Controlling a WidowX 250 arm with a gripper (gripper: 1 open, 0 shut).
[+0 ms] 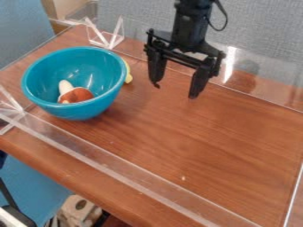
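A black gripper (178, 74) hangs over the back middle of the wooden table (201, 160), its two fingers wide apart with nothing visible between them. A turquoise bowl (98, 66) stands at the left. In it lie an orange-brown object (77, 95) and a pale piece (66, 86). A yellow-green object (127, 71) is partly visible behind the bowl's right rim, to the left of the gripper.
Transparent strips run along the table's back, front and right edges, with white braces at the left. The middle and right of the table are bare. Grey padded walls stand behind.
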